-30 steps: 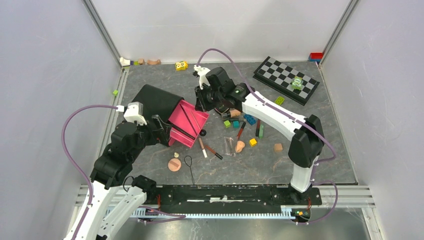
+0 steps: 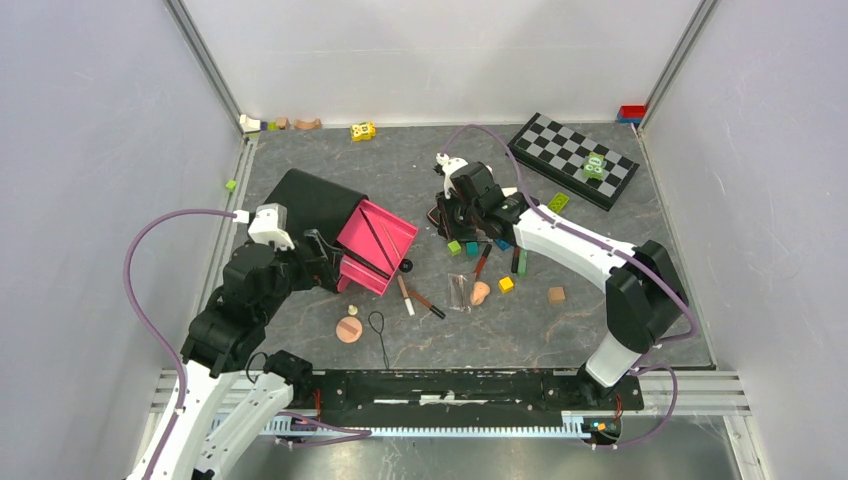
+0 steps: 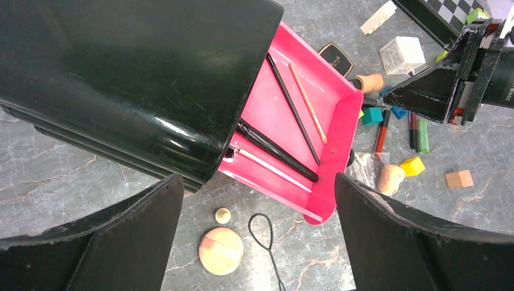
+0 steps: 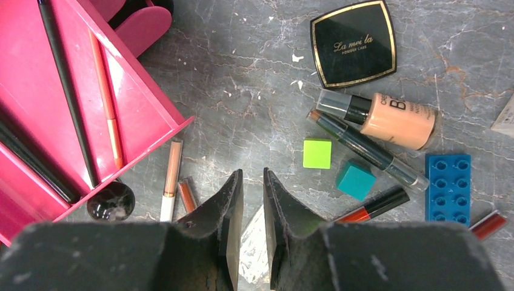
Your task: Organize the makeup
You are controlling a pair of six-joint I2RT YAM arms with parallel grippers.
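A pink open box (image 3: 330,188) with brushes and pencils inside leans out from a black case (image 3: 121,79). My left gripper hangs over it, open and empty. My right gripper is over the loose items right of the box, its fingertips a narrow gap apart, nothing visible between them. Below it in the right wrist view lie a black powder compact (image 4: 353,45), a foundation bottle (image 4: 397,119), a dark tube (image 4: 363,148), tan and red lip tubes (image 4: 171,179) and a red-and-black pencil (image 4: 388,201).
Toy blocks such as a green cube (image 4: 316,153), teal cube (image 4: 355,179) and blue brick (image 4: 447,187) mix with the makeup. A checkerboard (image 2: 560,145) lies back right. A round sponge (image 3: 220,250) and cord (image 3: 273,260) lie at the front. Table space is clear at front right.
My right arm has moved right from beside the pink box to over the cluster of loose makeup, and slightly toward the front. The left arm is still.
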